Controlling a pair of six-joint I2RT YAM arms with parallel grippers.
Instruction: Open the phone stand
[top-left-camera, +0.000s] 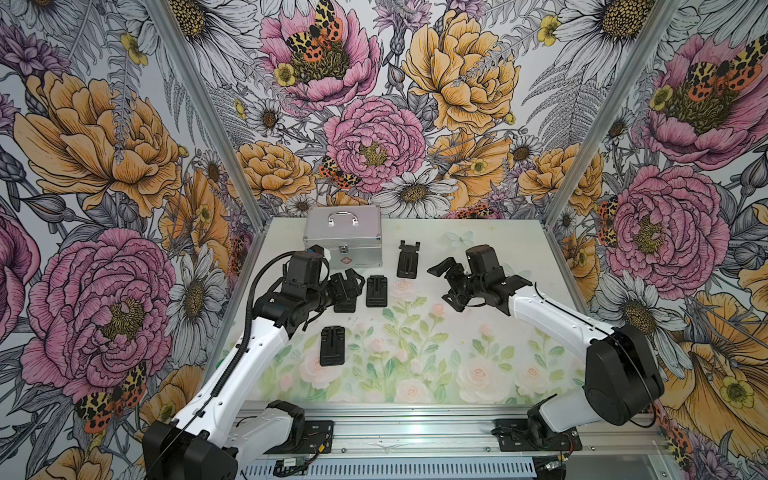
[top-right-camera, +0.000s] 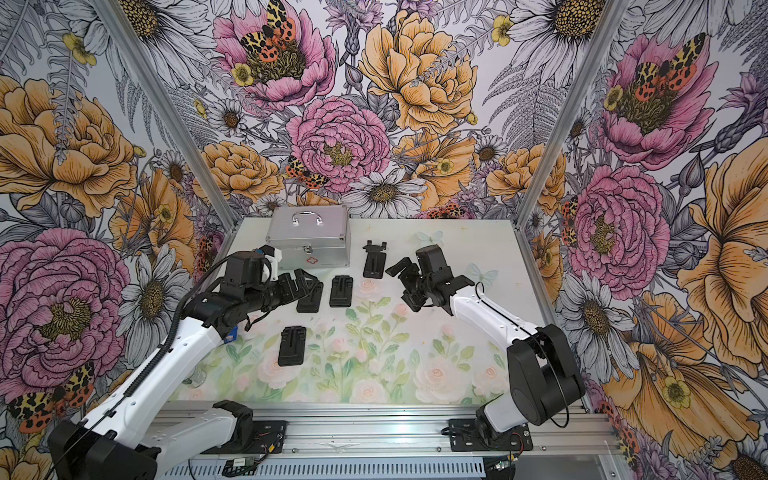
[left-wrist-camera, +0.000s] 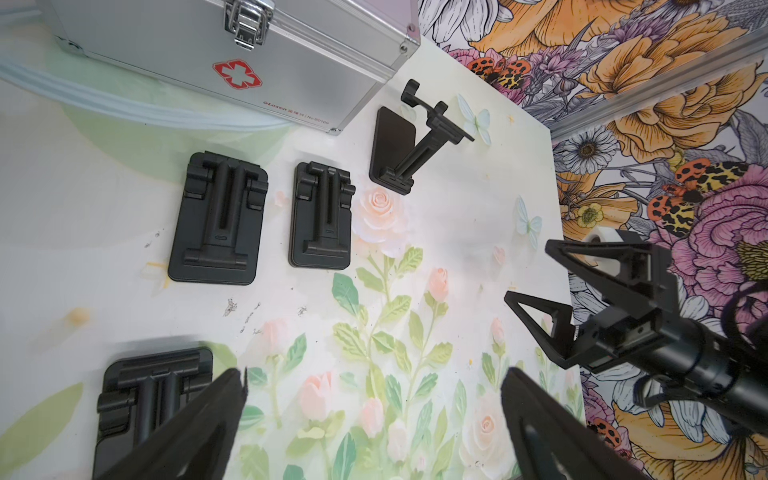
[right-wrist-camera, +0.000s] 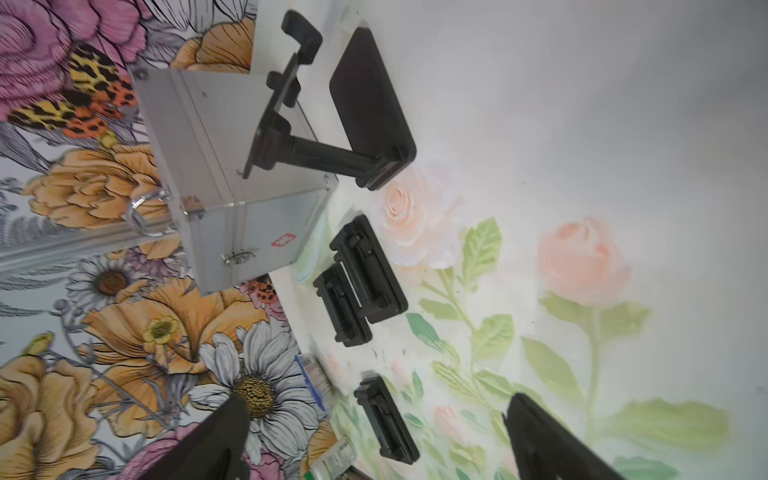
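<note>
One black phone stand (left-wrist-camera: 429, 148) stands unfolded near the back of the table, its post raised at a slant and its cradle above the base. Three other phone stands lie folded flat: the left one (left-wrist-camera: 219, 217), the one beside it (left-wrist-camera: 322, 215) and a nearer one (left-wrist-camera: 144, 400). My left gripper (top-left-camera: 356, 281) hangs open over the left side, empty, partly covering the left folded stand in the top left view. To the right of the unfolded stand, my right gripper (top-left-camera: 444, 284) is open in the air, apart from it, with nothing between its fingers.
A silver case (top-left-camera: 345, 233) with a handle stands at the back left, close behind the folded stands. The table's centre front and right side (top-left-camera: 512, 360) are clear. Metal frame posts and printed walls enclose the table.
</note>
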